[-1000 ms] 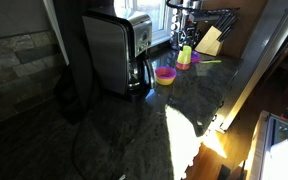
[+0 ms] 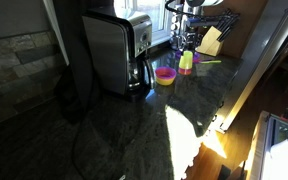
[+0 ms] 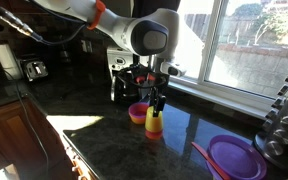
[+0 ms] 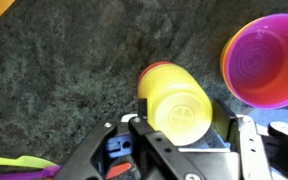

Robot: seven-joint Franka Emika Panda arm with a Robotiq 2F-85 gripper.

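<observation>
A yellow cup is upside down in the wrist view, its round base facing the camera. Red shows at its lower edge, perhaps another cup beneath; I cannot tell. My gripper is shut on the yellow cup, fingers on either side of it. From outside, the gripper comes down from above onto the cup. Whether the cup touches the counter is unclear. Beside it stands a pink and yellow bowl, open side up, also seen left of the cup in exterior view 1.
A purple plate with a red utensil lies to the right in exterior view 2. Green and purple utensils lie on the counter. A coffee maker stands past the bowl. The dark counter in front is clear.
In exterior view 1 the yellow cup has shifted slightly to the right and lower. The bowl has stayed in place.
</observation>
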